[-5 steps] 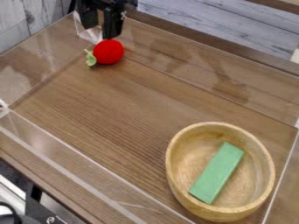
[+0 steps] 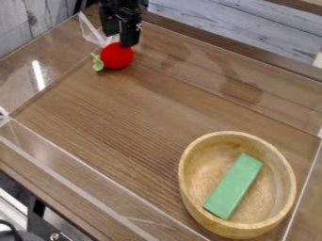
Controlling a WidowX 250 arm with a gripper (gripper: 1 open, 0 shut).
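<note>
A red round object with a green stem (image 2: pixel 116 56) lies on the wooden table toward the back left. My dark gripper (image 2: pixel 120 30) is open just above and behind it, partly over the red object; whether it touches it is unclear. A wooden bowl (image 2: pixel 201 193) at the front right holds a green block (image 2: pixel 233 185).
A small translucent white item (image 2: pixel 94 29) is beside the gripper at the back. The middle of the table (image 2: pixel 151 122) is clear. The table's left edge runs along the lower left.
The gripper has shifted slightly around the red object at the back left. The bowl and block have not moved.
</note>
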